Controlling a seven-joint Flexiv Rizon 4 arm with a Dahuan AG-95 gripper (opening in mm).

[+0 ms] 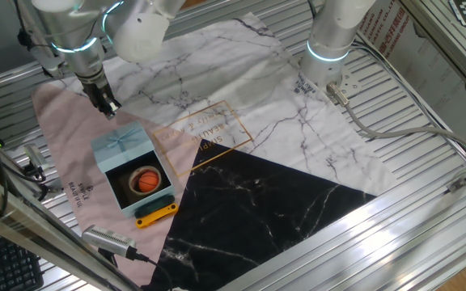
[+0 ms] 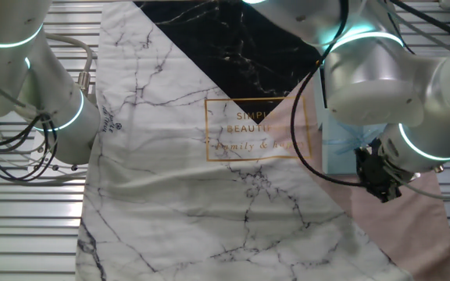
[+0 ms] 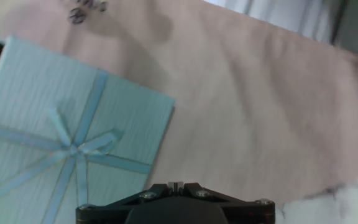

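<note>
A light blue gift box (image 1: 165, 200) sits on the pink part of the cloth. Its ribboned lid (image 1: 122, 141) lies at the box's arm-side end, leaving much of the dark inside exposed. Within the box is a tan ring (image 1: 135, 183) with a small orange ball (image 1: 148, 181) in its middle. Just beyond the lid's edge, above the cloth, hangs my gripper (image 1: 113, 110). In the wrist view the lid (image 3: 30, 93) with its bow fills the left, and the gripper has its fingertips together, nothing visible between them.
A yellow and black tool (image 1: 156, 216) rests against the box's outer side. The marble cloth (image 1: 281, 121) is bare across its white and black areas. A metal-cased device (image 1: 109, 241) with a cable is near the frame post. The robot's column (image 1: 327, 56) stands at the back right.
</note>
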